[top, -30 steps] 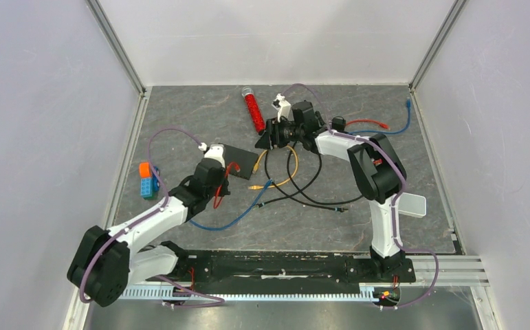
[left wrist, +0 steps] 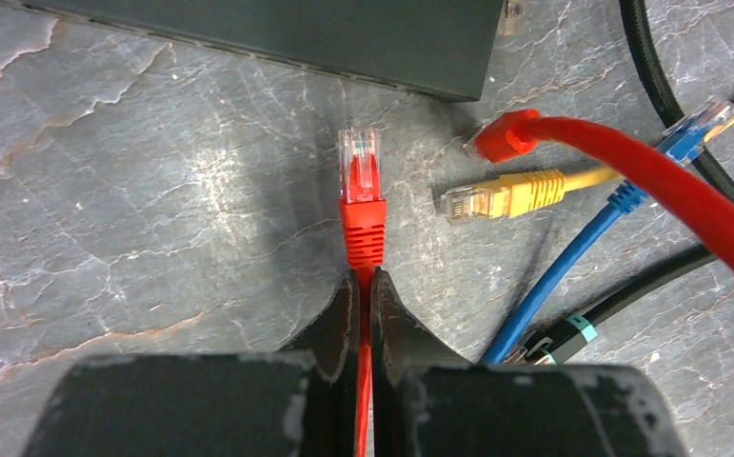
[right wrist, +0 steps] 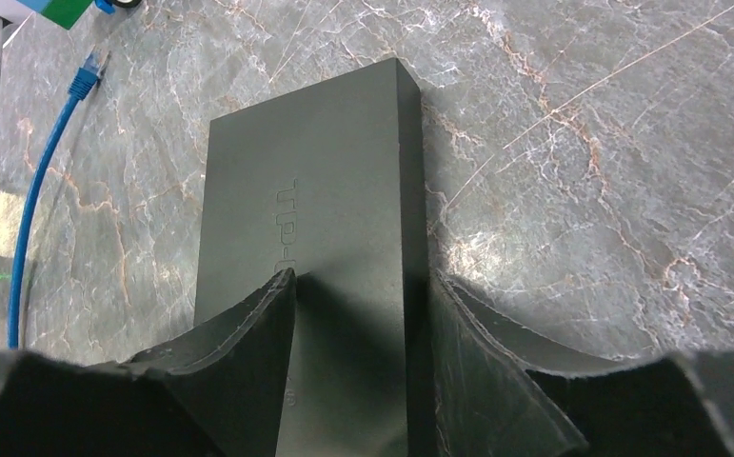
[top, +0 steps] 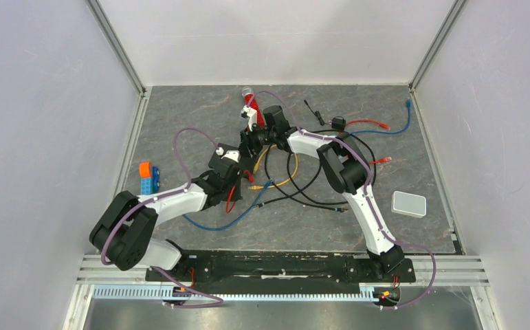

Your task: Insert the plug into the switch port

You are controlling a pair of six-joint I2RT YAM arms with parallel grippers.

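Note:
A red cable's plug (left wrist: 363, 190) points at the long side of the dark switch (left wrist: 296, 29), a short way from it in the left wrist view. My left gripper is shut on that red cable just behind the boot. In the right wrist view, the switch (right wrist: 315, 162) lies flat on the grey floor, its port face hidden. My right gripper is open over the switch's near end, one finger on each side of its right edge.
Loose yellow (left wrist: 525, 195), blue (left wrist: 582, 248) and black (left wrist: 648, 276) cables lie right of the held plug. A red-topped cylinder (top: 251, 96), toy blocks (top: 148, 179) and a white box (top: 408, 204) stand around the grey floor.
My right gripper has moved left and down onto the switch. My left gripper has moved right with the red cable, toward the switch.

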